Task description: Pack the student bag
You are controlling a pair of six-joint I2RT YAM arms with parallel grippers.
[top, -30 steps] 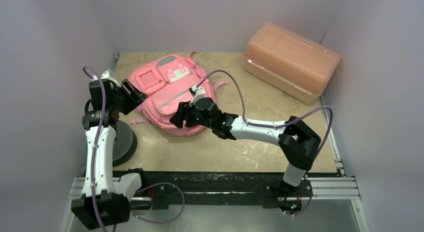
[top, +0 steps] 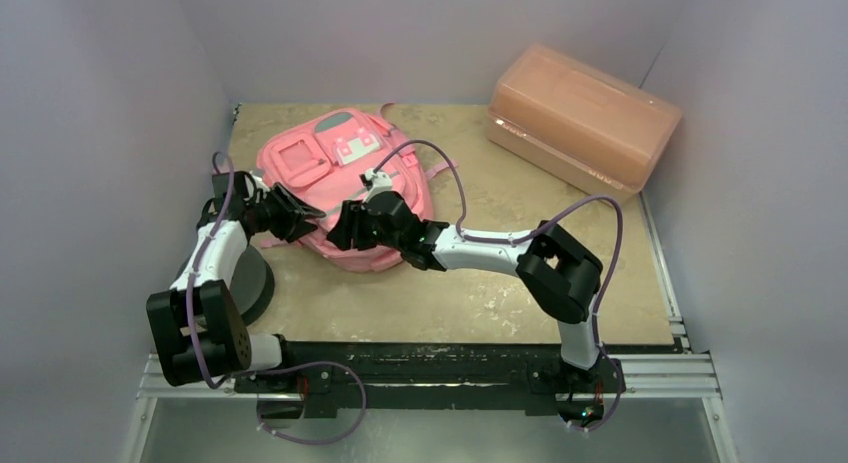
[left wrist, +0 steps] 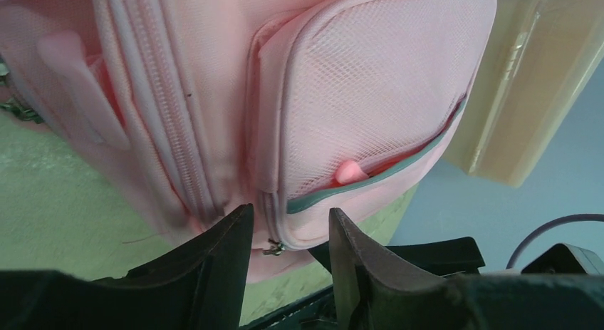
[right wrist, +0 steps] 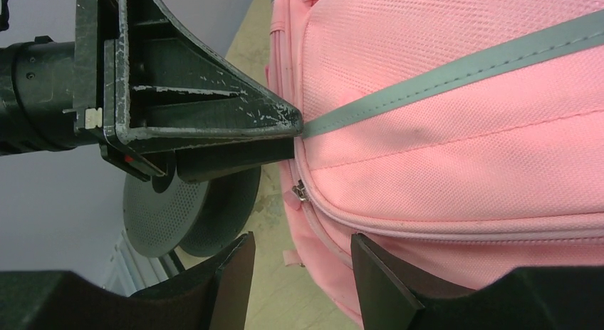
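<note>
The pink backpack (top: 350, 173) lies flat at the back left of the table, its front pocket and grey-green stripe (right wrist: 427, 80) facing up. In the top view my left gripper (top: 318, 223) hovers over the bag's left lower part. My right gripper (top: 335, 233) is close beside it, from the right. In the left wrist view a zip pull (left wrist: 273, 248) shows near the gap between parted fingers. The right wrist view has a metal zip slider (right wrist: 300, 192) above its parted fingers (right wrist: 235, 280). Neither gripper holds anything visible.
A closed translucent orange box (top: 585, 118) stands at the back right. A dark round object (top: 250, 283) sits under the left arm. Table is otherwise bare at centre and right (top: 500, 303). The two grippers nearly touch.
My left gripper has swung right, from beside the bag to above it. My right arm has shifted slightly left. The bag has stayed in place.
</note>
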